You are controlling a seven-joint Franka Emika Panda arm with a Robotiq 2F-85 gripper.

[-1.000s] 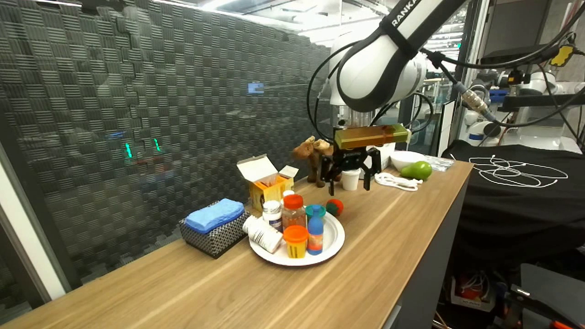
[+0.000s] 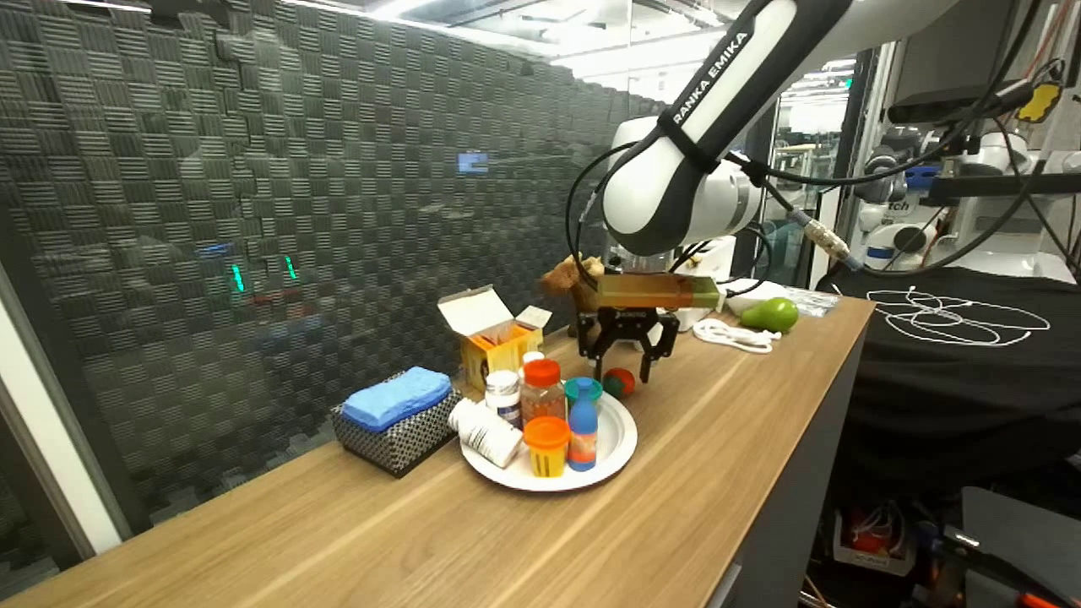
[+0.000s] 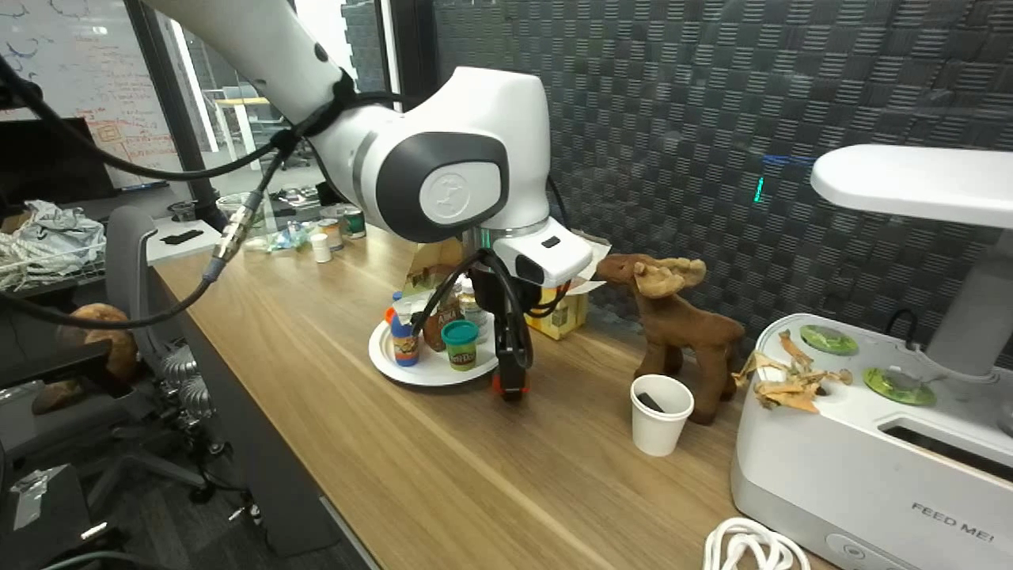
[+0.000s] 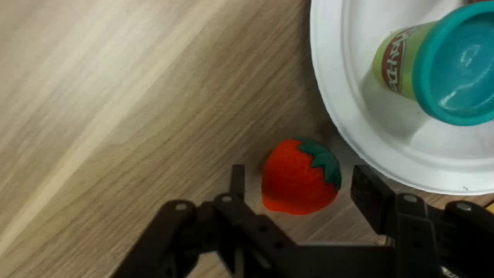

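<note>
A red toy strawberry (image 4: 292,183) with a green leafy top lies on the wooden table, just off the edge of the white plate (image 4: 329,85). My gripper (image 2: 622,373) is open above it, fingers apart. In the wrist view the strawberry shows in the gap between the two fingers, with wood visible on either side and neither finger seen touching it. The second exterior view shows only bits of its red behind the dark fingers (image 3: 513,366).
On the plate stand a teal-lidded Play-Doh tub (image 4: 463,69), a blue bottle (image 2: 583,431), an orange-lidded tub (image 2: 548,451) and several jars. A yellow box (image 2: 497,355), a toy moose (image 3: 679,323) and a paper cup (image 3: 660,418) are nearby. The table's front is clear.
My gripper has come down and slightly left in the first exterior view, reaching the strawberry. Its fingers stand closer together than before. The strawberry and plate have not visibly moved.
</note>
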